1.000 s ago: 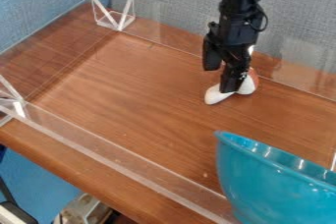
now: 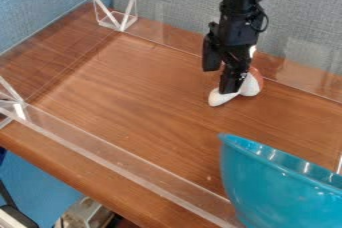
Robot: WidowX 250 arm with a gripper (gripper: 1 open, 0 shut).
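Note:
My black gripper (image 2: 227, 66) points down from the top at the right of centre, its fingers open, low over a white and red object (image 2: 222, 97) lying on the wooden surface. A red, rounded part (image 2: 255, 80) shows just behind the fingers, partly hidden by them. I cannot tell whether the fingers touch the object.
A large teal bowl (image 2: 278, 192) fills the lower right. Clear low walls edge the wooden surface (image 2: 120, 92), with white brackets at the upper left and left edge. The middle and left of the surface are clear.
The gripper has shifted only slightly around the white and red object. The rest looks unchanged.

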